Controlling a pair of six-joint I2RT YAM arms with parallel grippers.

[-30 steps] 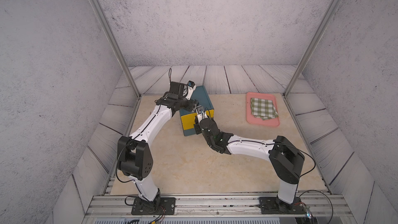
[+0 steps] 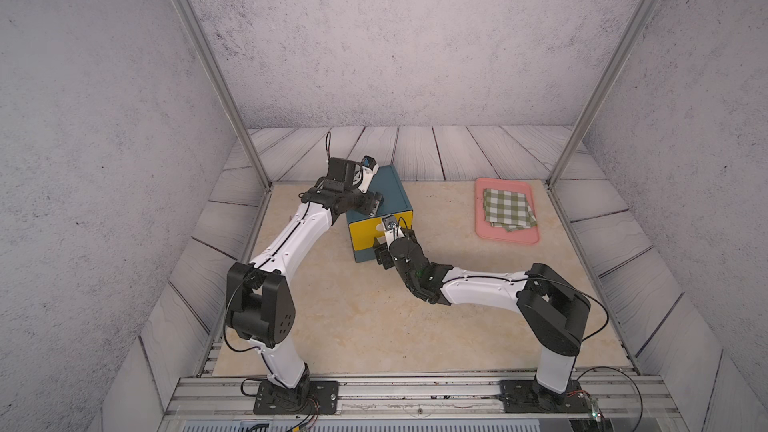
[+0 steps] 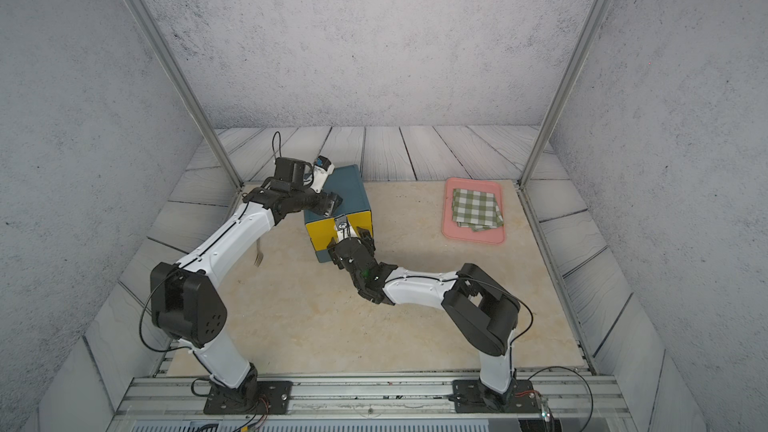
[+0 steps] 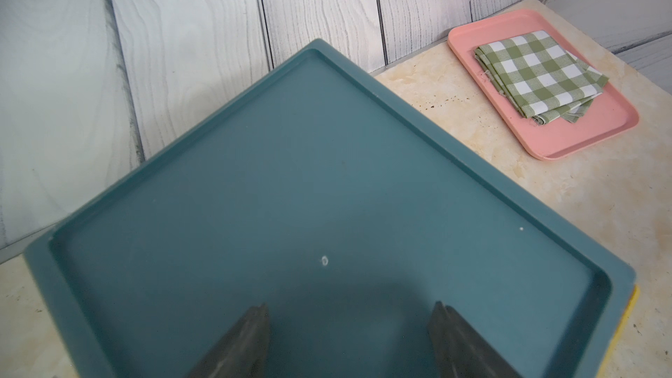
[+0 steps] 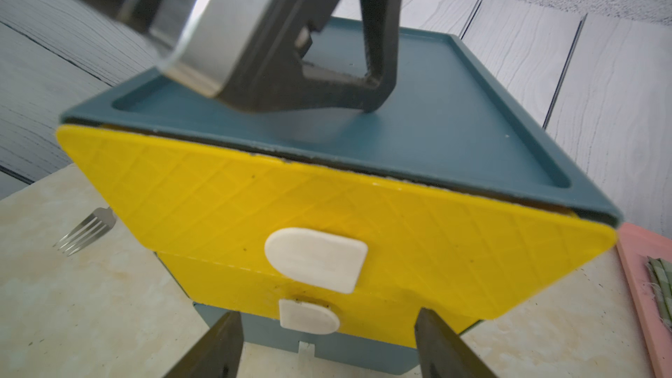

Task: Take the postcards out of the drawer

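A small cabinet with a blue top point(image 4: 322, 168) stands at the table's back, left of centre. Its two yellow drawers, seen in the right wrist view, carry white pull tabs; the upper drawer front point(image 5: 434, 238) sits close under the top, the lower drawer front point(image 5: 231, 273) below it. My left gripper is over the cabinet top, its fingers apart with nothing between them. In front of the drawers, my right gripper is open, its fingers on either side of the lower tab point(image 5: 308, 316) in the view, not visibly touching it. No postcards show.
A pink tray point(image 2: 524, 234) with a folded green checked cloth point(image 2: 508, 209) lies at the back right. Left of the cabinet lies a fork point(image 5: 87, 231). The front and the right middle of the table are clear, apart from the right arm.
My right gripper has moved slightly down and toward the front at the drawer fronts. The left arm stays in place over the cabinet top, and the cabinet has not visibly moved.
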